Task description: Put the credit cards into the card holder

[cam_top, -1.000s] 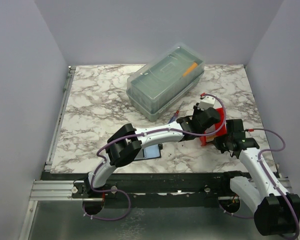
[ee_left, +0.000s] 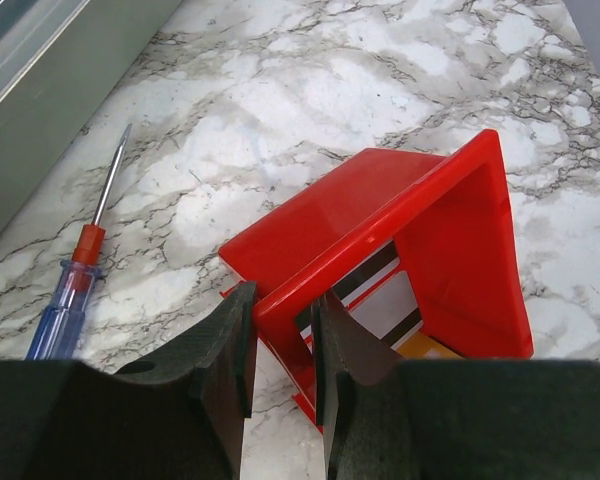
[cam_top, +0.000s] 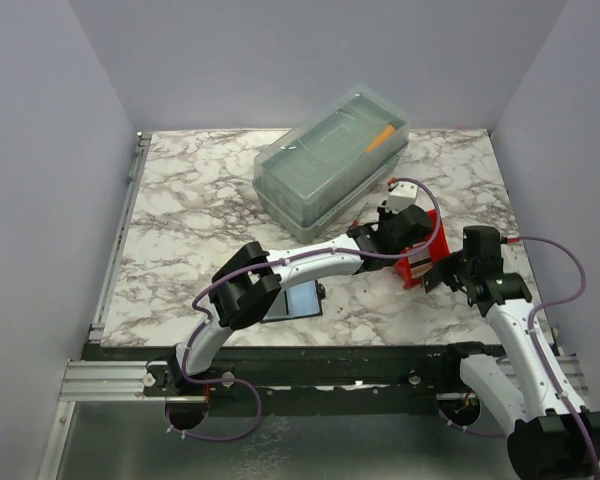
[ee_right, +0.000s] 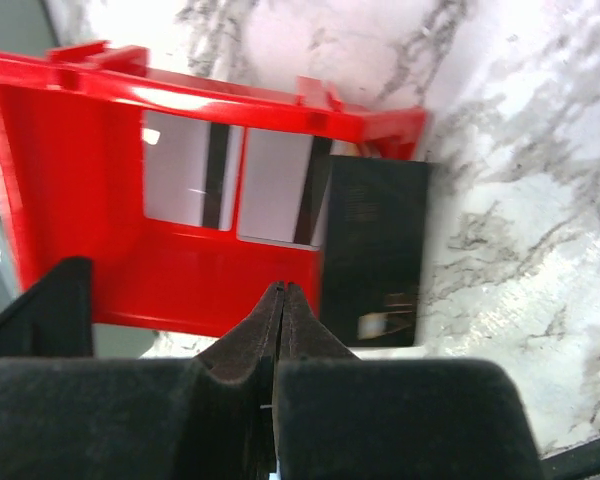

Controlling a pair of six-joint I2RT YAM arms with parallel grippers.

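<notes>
The red card holder (ee_left: 380,195) stands tilted at the table's right side, with my left gripper shut on one of its walls. Inside it, pale cards with dark stripes, one of them a white card (ee_right: 273,185), show between red dividers. A black card (ee_right: 375,255) juts out past the holder's end, its edges blurred; in the top view it is a small dark patch below the right gripper (cam_top: 445,272). That gripper is shut beside the card, and nothing shows between its fingertips.
A large clear-lidded box (cam_top: 330,155) lies behind the holder. Between them is a screwdriver (ee_left: 75,280) on the marble table. A flat case with a pale blue panel (cam_top: 302,299) is near the front edge. The left side is clear.
The holder and left gripper have shifted slightly left. My right gripper has moved a little right and toward the back. The dark card now shows outside the holder.
</notes>
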